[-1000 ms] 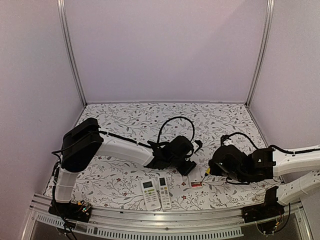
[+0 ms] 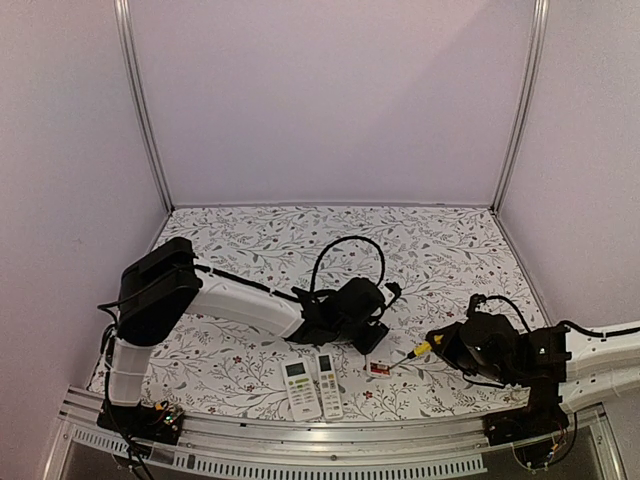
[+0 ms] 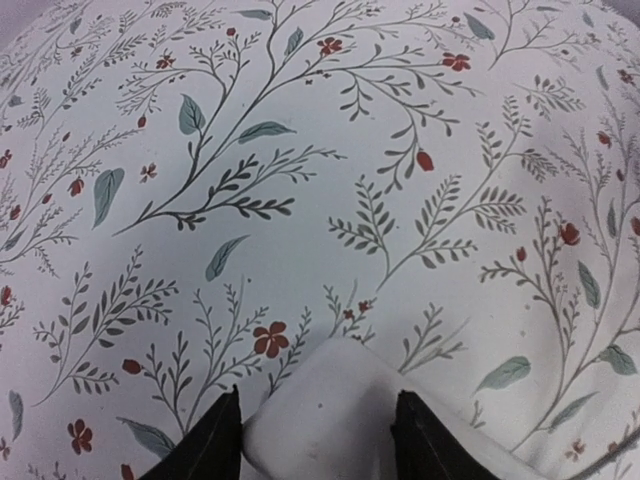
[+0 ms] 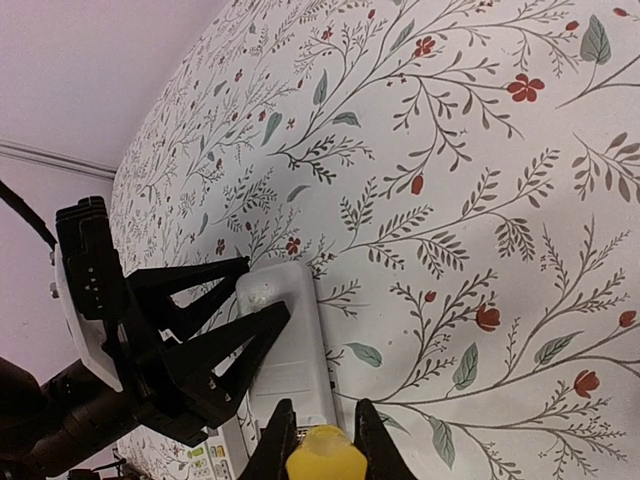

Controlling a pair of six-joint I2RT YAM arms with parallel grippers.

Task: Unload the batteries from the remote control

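The white remote (image 2: 378, 369) lies near the table's front edge, red battery colour showing at its near end. In the left wrist view the far end of the remote (image 3: 325, 430) stands between the fingers of my left gripper, which are part apart; whether they press on it is unclear. The right wrist view shows the left fingers (image 4: 262, 335) straddling the remote (image 4: 292, 362). My right gripper (image 2: 438, 339) is shut on a yellow-handled tool (image 2: 421, 349), whose thin shaft points to the battery end. The yellow handle (image 4: 325, 460) hides the batteries from the right wrist view.
Two more white remotes, a wider one (image 2: 300, 388) and a narrow one (image 2: 329, 386), lie left of the opened remote. The patterned table is bare behind the arms and at the back right. Walls close it in on the sides and back.
My right gripper has drawn back to the right and a little nearer the front, tool still held. The remote's battery end has swung slightly left. The left arm has hardly moved.
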